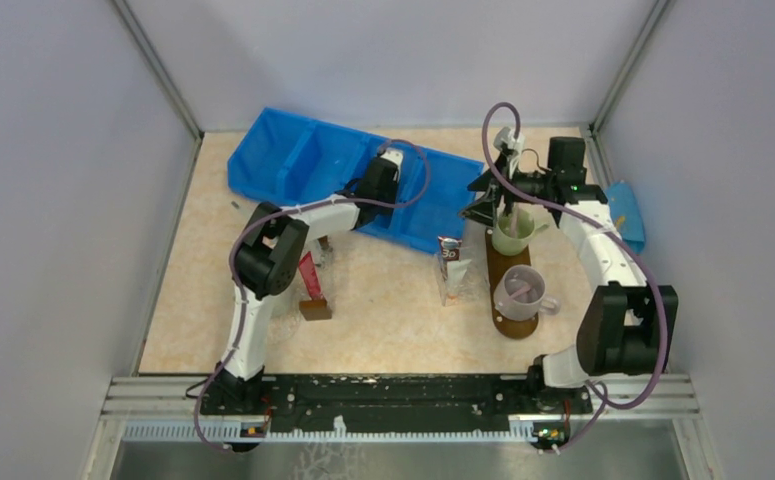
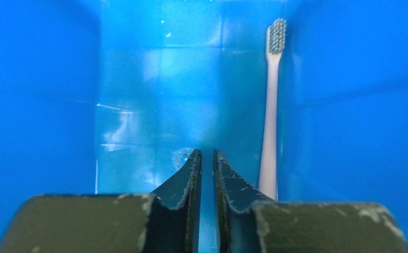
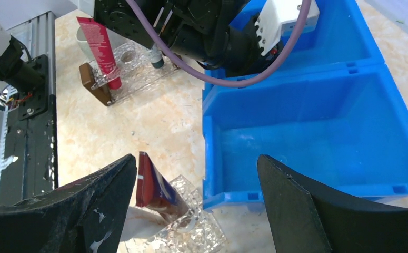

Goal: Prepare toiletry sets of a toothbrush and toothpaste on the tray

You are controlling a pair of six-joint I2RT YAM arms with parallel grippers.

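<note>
The blue tray (image 1: 443, 205) lies at the back of the table. In the left wrist view, one toothbrush (image 2: 270, 116) with grey bristles and a pale handle rests along a compartment's right wall. My left gripper points into that compartment, left of the brush. Its fingers are nearly together; only blue tray floor shows in the narrow gap. My right gripper stands open and empty above the tray's right end. Towards the front, a dark red tube (image 1: 449, 249) and a white tube (image 1: 457, 274) stand in a clear holder. A red tube (image 1: 310, 276) stands at left.
A green cup (image 1: 510, 238) and a grey mug (image 1: 523, 296) stand on a brown board (image 1: 514, 327) at right. The blue cloth (image 1: 625, 216) lies by the right wall. In the right wrist view the tray's near compartment is empty. The front middle of the table is clear.
</note>
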